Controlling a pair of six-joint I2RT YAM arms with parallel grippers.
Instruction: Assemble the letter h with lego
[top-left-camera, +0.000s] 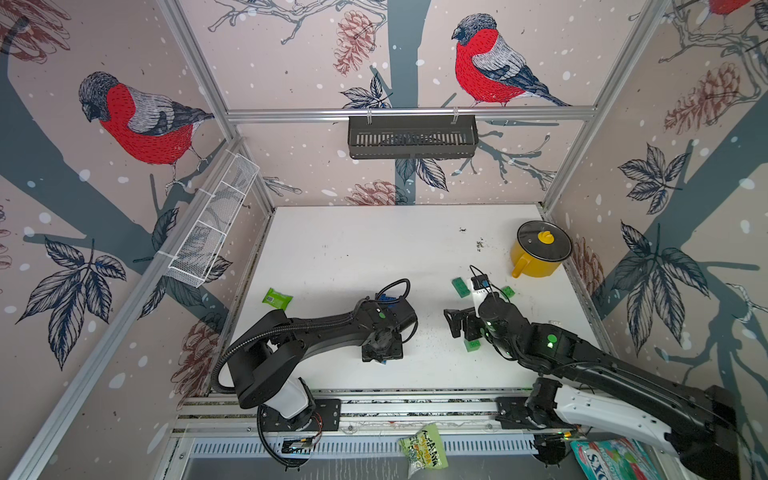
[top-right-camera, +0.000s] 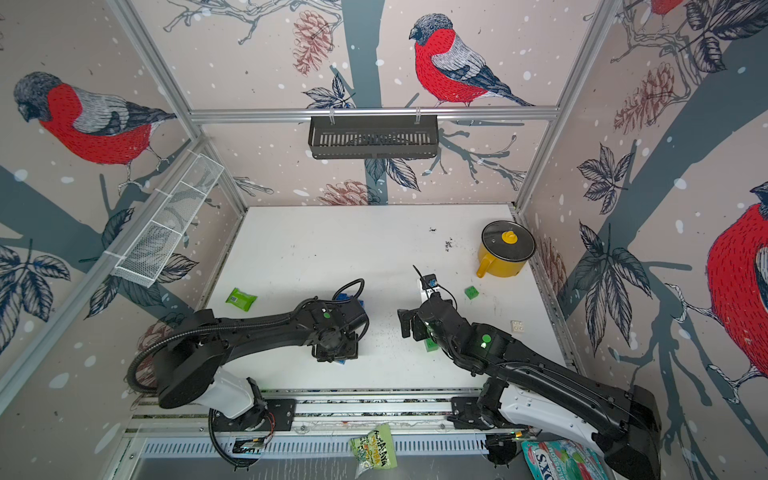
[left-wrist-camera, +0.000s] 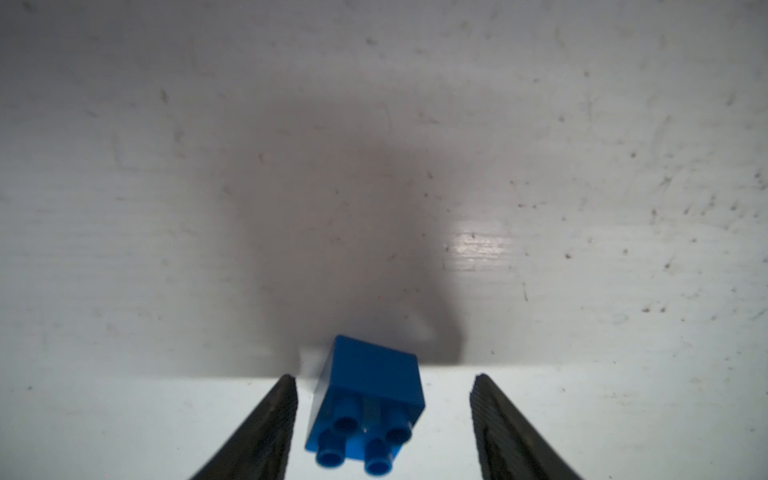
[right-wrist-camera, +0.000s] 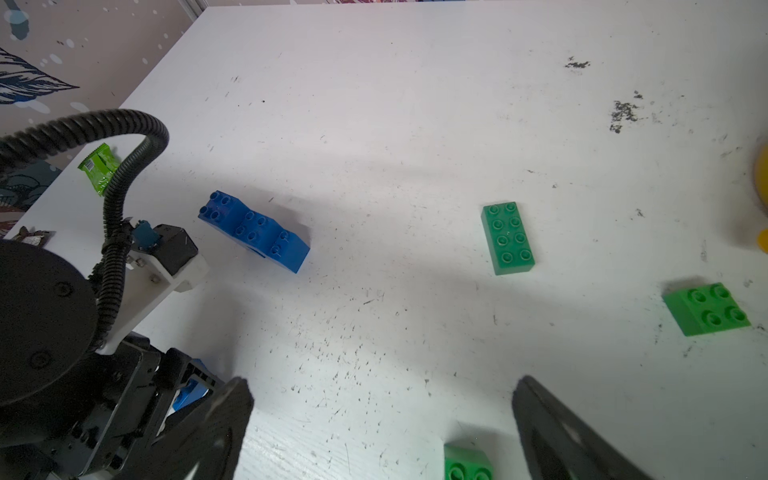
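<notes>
A small blue brick (left-wrist-camera: 372, 376) stands between the parted fingers of my left gripper, which looks open. In the right wrist view a joined row of blue bricks (right-wrist-camera: 254, 232) lies behind the left arm. A long green brick (right-wrist-camera: 507, 238), a square green brick (right-wrist-camera: 704, 309) and another green brick (right-wrist-camera: 467, 464) lie on the white table. My right gripper is open above the table, the nearest green brick low between its fingertips in that view.
A yellow lidded pot (top-left-camera: 534, 260) stands at the back right. A green packet (top-left-camera: 277, 299) lies at the left, a pale piece (top-right-camera: 517, 326) at the right. The back middle of the table (top-left-camera: 360, 240) is clear.
</notes>
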